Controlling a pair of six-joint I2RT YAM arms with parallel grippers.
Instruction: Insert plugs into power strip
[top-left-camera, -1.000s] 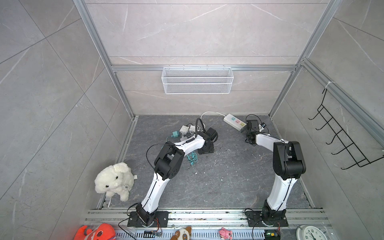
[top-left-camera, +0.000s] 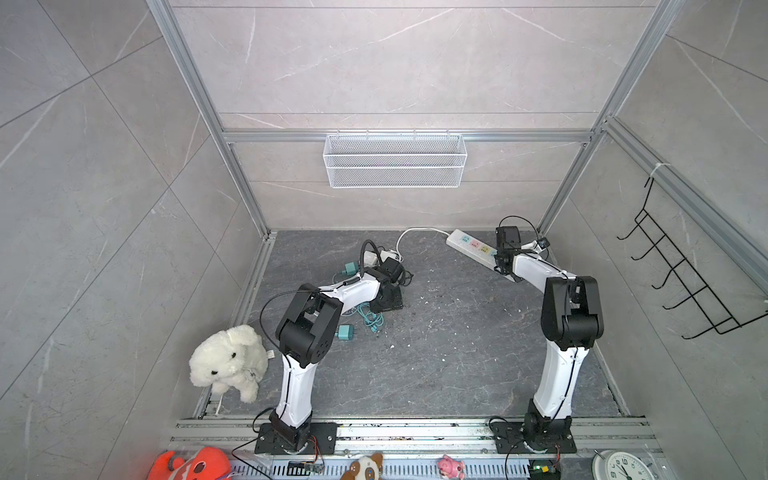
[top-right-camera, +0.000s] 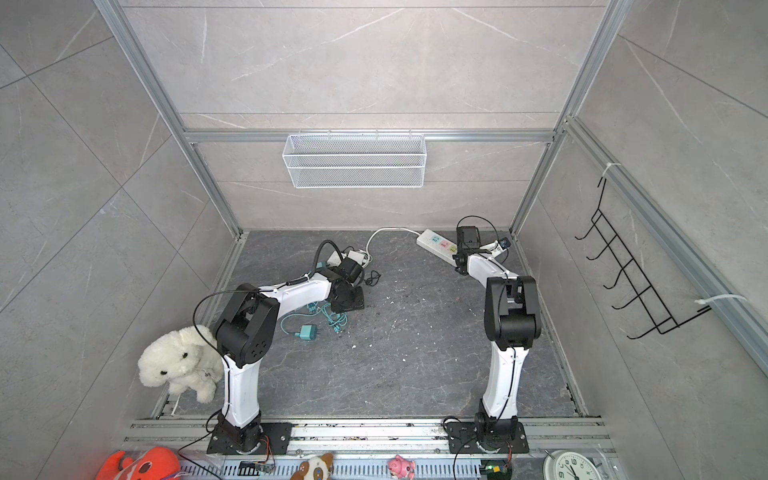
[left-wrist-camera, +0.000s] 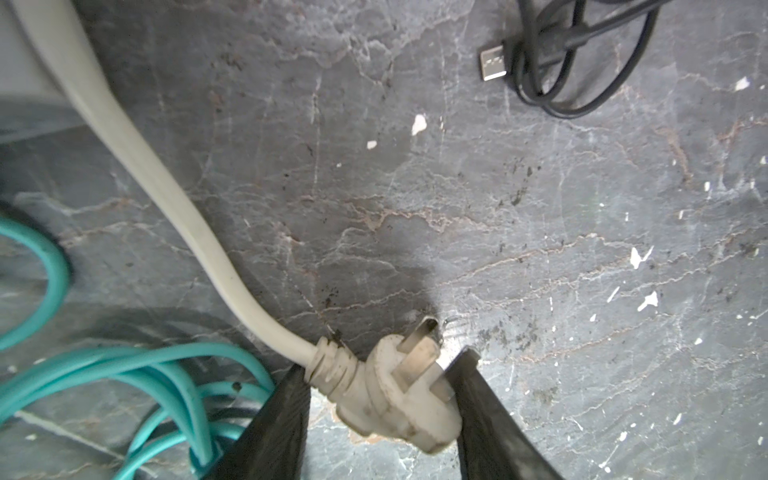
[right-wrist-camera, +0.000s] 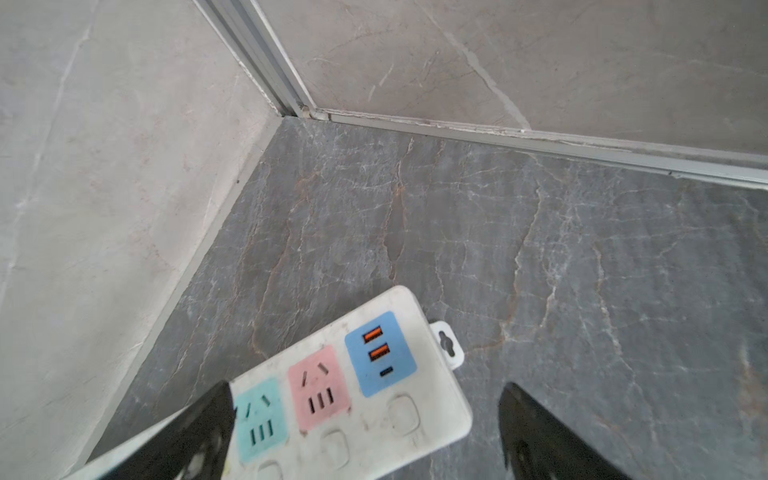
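A grubby white plug (left-wrist-camera: 408, 392) with metal prongs and a white cord sits between the fingers of my left gripper (top-left-camera: 384, 292), low over the floor among cables; whether they grip it firmly is unclear. The white power strip (top-left-camera: 472, 248) lies diagonally at the back right, with pastel socket panels and USB ports (right-wrist-camera: 379, 352). My right gripper is open above it, nothing between its fingers.
Teal cables (left-wrist-camera: 144, 360), teal adapters (top-left-camera: 345, 333) and a black USB cable (left-wrist-camera: 560, 80) lie around the left gripper. A plush toy (top-left-camera: 228, 360) sits front left. The centre-front floor is clear.
The left arm has moved leftward from nearer the middle. The right gripper has shifted slightly toward the back, over the power strip.
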